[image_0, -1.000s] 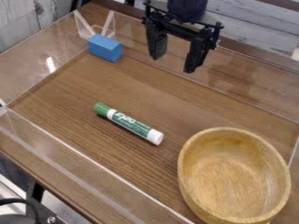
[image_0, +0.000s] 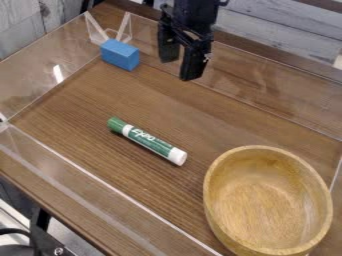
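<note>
My dark gripper (image_0: 182, 50) hangs over the back middle of the wooden table, right of a small blue block (image_0: 119, 55). It stands open, and I see nothing held in it. A green and white tube (image_0: 147, 141) lies at the front middle, and a large yellow bowl (image_0: 267, 200) sits at the front right.
The table (image_0: 187, 100) is clear at the back right. A raised rim runs along the back. Some white object (image_0: 107, 30) is at the back left beside the block, and a dark cable lies at the lower left edge.
My gripper has moved left and back toward the blue block, and appears turned and narrower in view. The tube, bowl and block have not moved.
</note>
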